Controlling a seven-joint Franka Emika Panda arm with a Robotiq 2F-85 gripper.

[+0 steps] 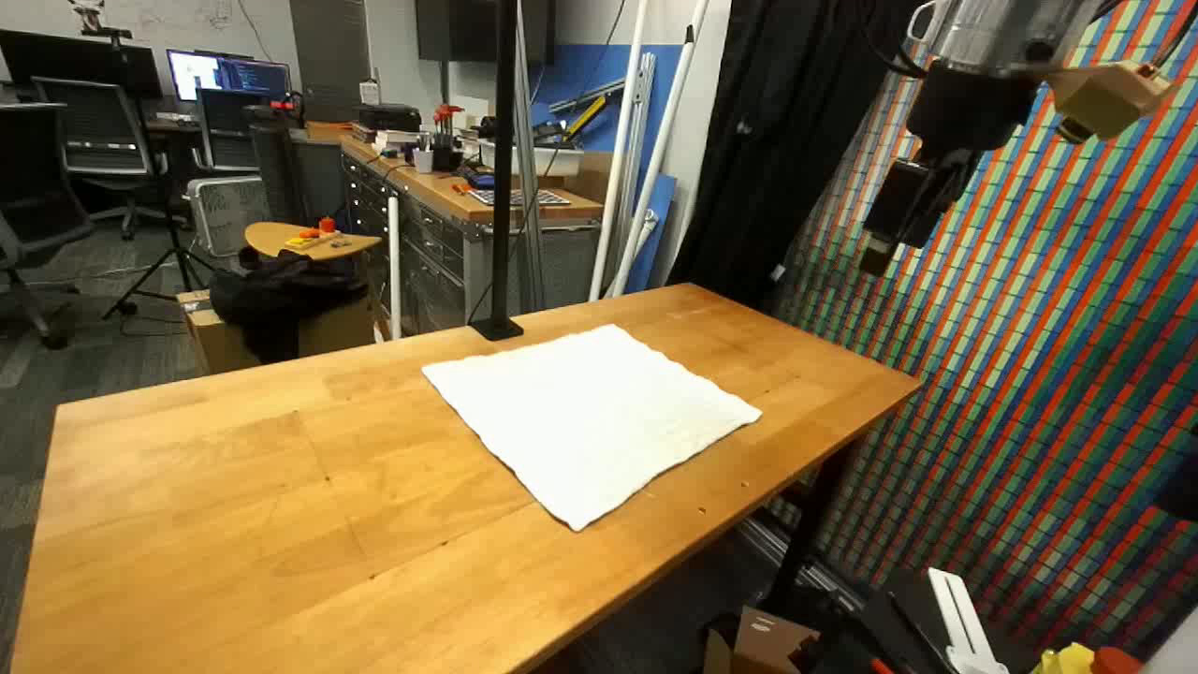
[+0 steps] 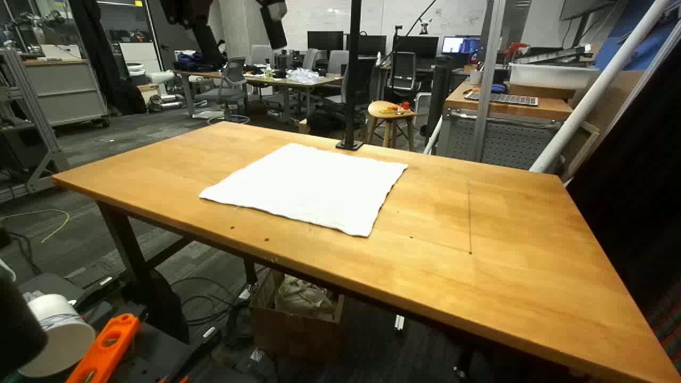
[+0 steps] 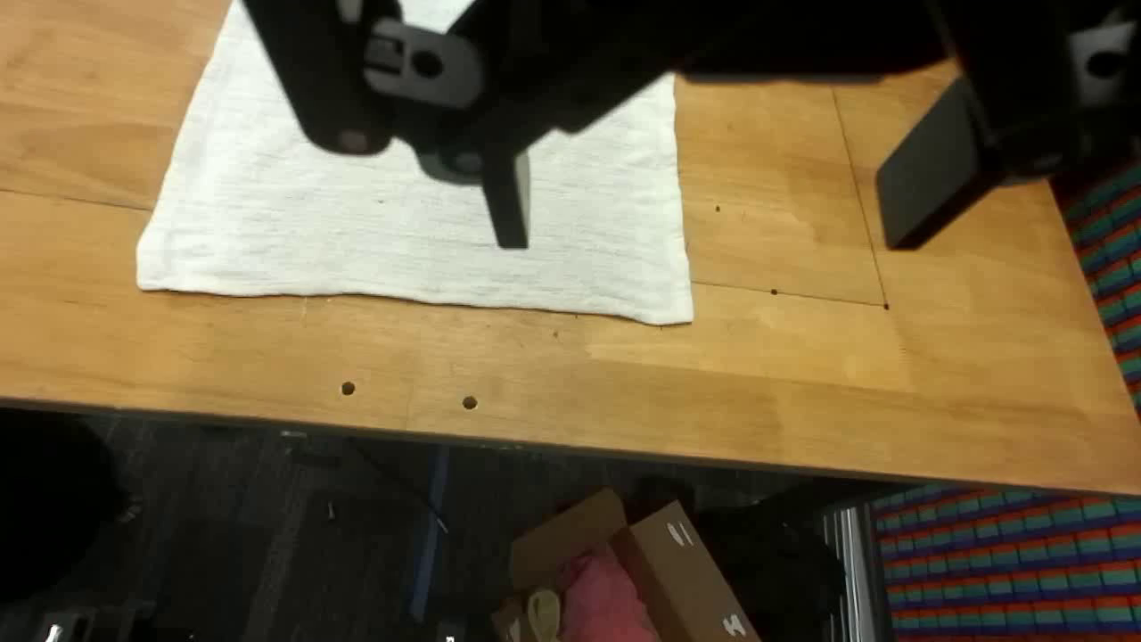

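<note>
A white cloth (image 1: 590, 416) lies spread flat on the wooden table (image 1: 225, 505), a rough square with slightly wavy edges. The second exterior view shows the same cloth (image 2: 306, 188) near the table's middle, and no fold is visible in it. High above the table stands my gripper, its two fingers wide apart in the wrist view and nothing between them. One finger (image 3: 508, 198) appears in front of the cloth, the other in front of bare wood. In the first exterior view the gripper (image 1: 882, 253) is at upper right, well clear of the cloth.
A black post (image 1: 497, 326) rises from the table's far edge, just behind the cloth. Bare tabletop surrounds the cloth, with the widest free room to the left in the first exterior view. An open cardboard box (image 3: 685, 567) is on the floor beyond the near edge.
</note>
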